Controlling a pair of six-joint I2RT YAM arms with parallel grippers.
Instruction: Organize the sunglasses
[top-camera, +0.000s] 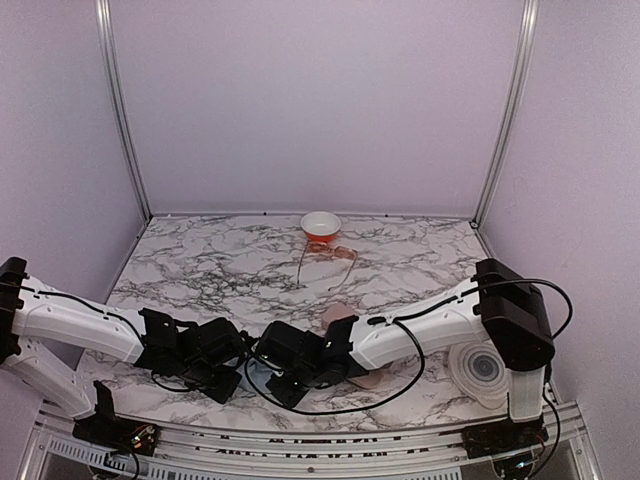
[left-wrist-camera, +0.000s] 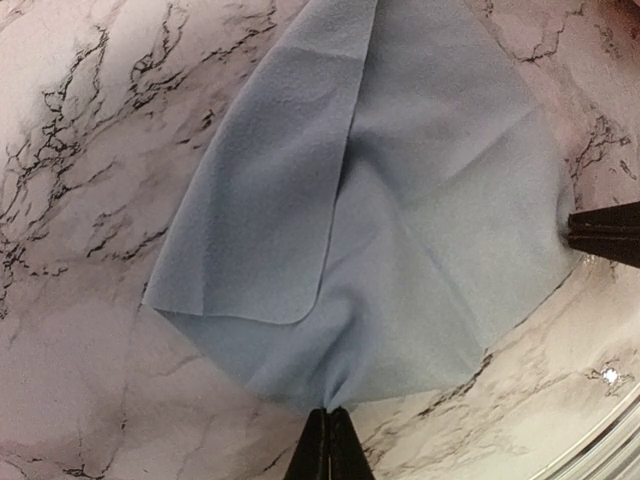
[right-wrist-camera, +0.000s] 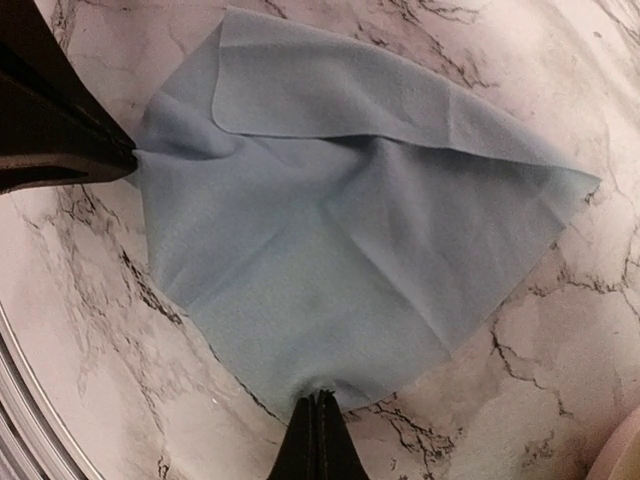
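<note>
A light blue cloth (left-wrist-camera: 270, 210) lies partly folded over on the table, mostly hidden by the arms from above. Its edge gathers into creases at my left gripper, which is shut on it. My right gripper is shut at another edge, where the cloth bunches slightly against the fingertips; no cloth shows clearly between them. Farther back, the glasses (top-camera: 319, 247) rest with arms unfolded toward me, touching or close to the bowl. A pink object (top-camera: 338, 314), perhaps the case, is partly covered by the right arm.
A white and orange bowl (top-camera: 320, 225) stands at the back of the marble table (top-camera: 210, 260). A round coiled mat (top-camera: 480, 371) lies at the right, near the right arm's base. Free room spreads across the back left and back right.
</note>
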